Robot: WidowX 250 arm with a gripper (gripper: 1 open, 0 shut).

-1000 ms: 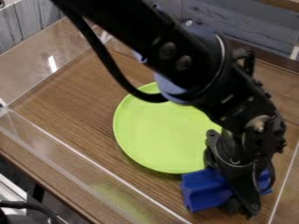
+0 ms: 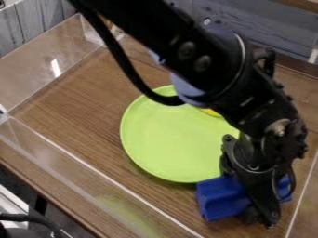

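A bright green plate [image 2: 163, 140] lies on the wooden surface in the middle of the view, partly covered by the black arm. At the lower right, a blue object [image 2: 218, 199] sits beside the plate. My gripper [image 2: 258, 199] is down over the blue object, its fingers open around it; whether they touch it is hard to tell. A small yellow thing behind the plate is mostly hidden by the arm.
Clear plastic walls [image 2: 40, 67] edge the wooden surface [image 2: 87, 112] on the left and at the front. A grey panel stands at the back. The left part of the surface is clear.
The arm and gripper have risen very slightly; the blue object stays nearly where it was, at the lower right beside the plate.
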